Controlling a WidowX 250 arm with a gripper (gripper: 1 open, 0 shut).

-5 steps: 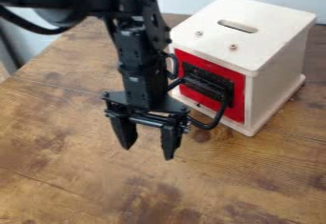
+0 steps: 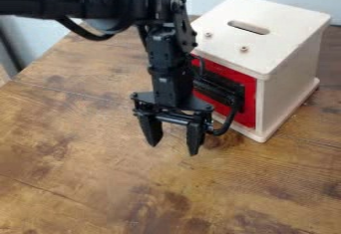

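My black gripper hangs pointing down over the wooden table, its two fingers apart and nothing between them. Behind it and to the right sits a pale wooden box with a slot and two screws on top. Its front has a red panel with a dark inset, partly hidden by my arm and cable.
The wooden table top is bare to the left and in front of the gripper. A pale wall and the table's back edge show at the upper left.
My arm and gripper have shifted to the right, toward the box's front. The box has not moved.
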